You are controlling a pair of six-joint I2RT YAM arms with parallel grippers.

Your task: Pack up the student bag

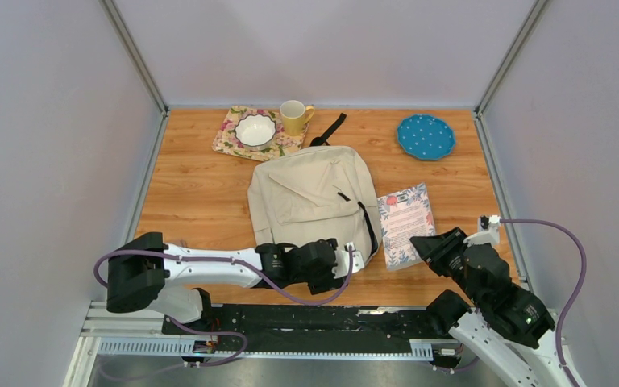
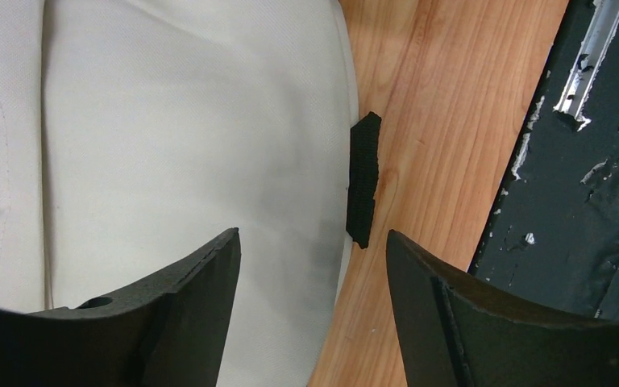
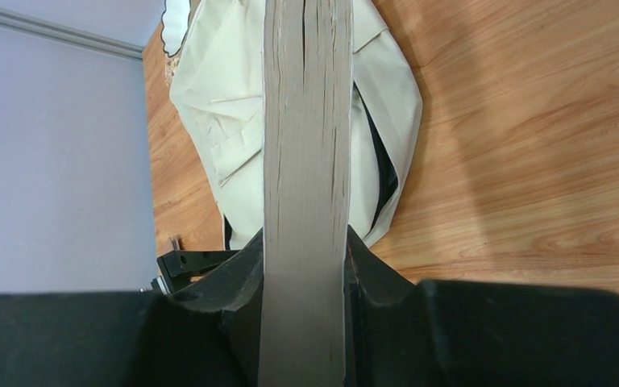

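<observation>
A cream canvas bag [image 1: 306, 193] lies flat in the middle of the table, with black straps and zips. My left gripper hangs open over the bag's near edge, where a black strip [image 2: 363, 177] sticks out. My right gripper [image 1: 425, 246] is shut on a book [image 1: 405, 223] with a floral, printed cover, held to the right of the bag; in the right wrist view its edge [image 3: 306, 185] stands upright between the fingers.
A floral tray [image 1: 224, 142] with a white bowl [image 1: 255, 129] and yellow mug [image 1: 292, 119] sits at the back left, a blue dotted plate [image 1: 425, 137] at the back right. The table is clear left of the bag. Walls enclose the sides.
</observation>
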